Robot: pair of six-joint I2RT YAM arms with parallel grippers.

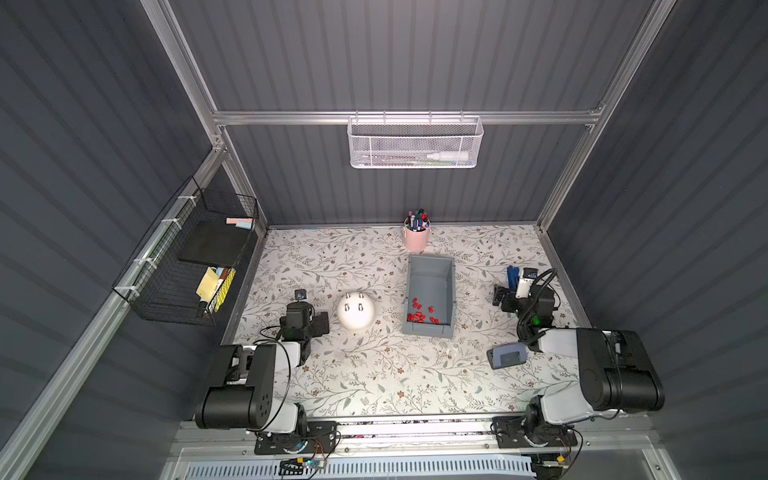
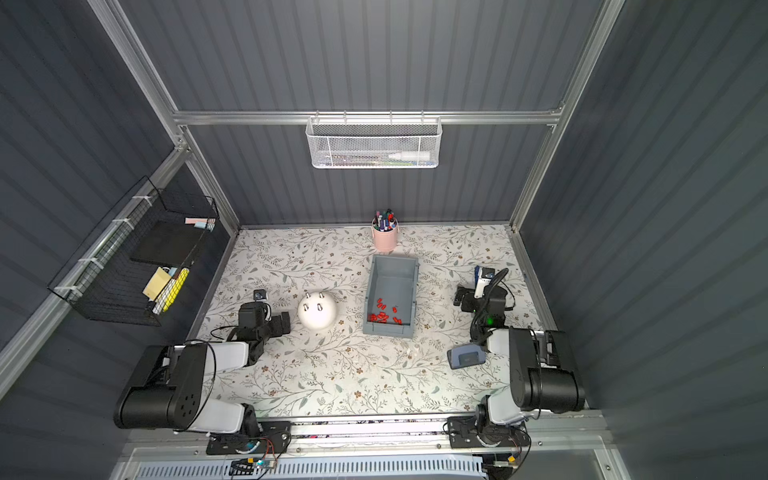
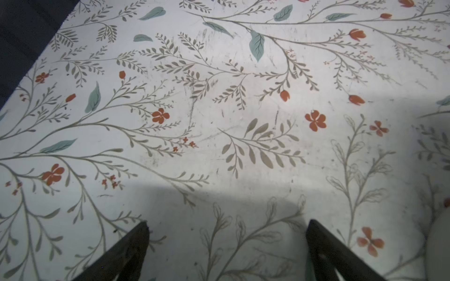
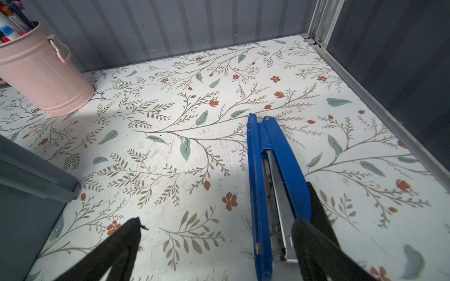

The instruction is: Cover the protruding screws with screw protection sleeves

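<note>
A round white base (image 1: 355,318) with several protruding metal screws stands left of centre. Red sleeves (image 1: 419,317) lie loose in the near end of a grey bin (image 1: 430,280). My left gripper is open and low over bare tabletop, just left of the base, whose edge shows at the right of the left wrist view. My right gripper stands open at the table's right, with a blue stapler (image 4: 289,168) in front of it and nothing held.
A pink pen cup (image 1: 416,238) stands at the back centre. A grey-blue object (image 1: 507,355) lies near the right arm. A black wire basket (image 1: 160,288) hangs on the left wall, a white mesh basket (image 1: 414,144) on the back wall. The front middle is clear.
</note>
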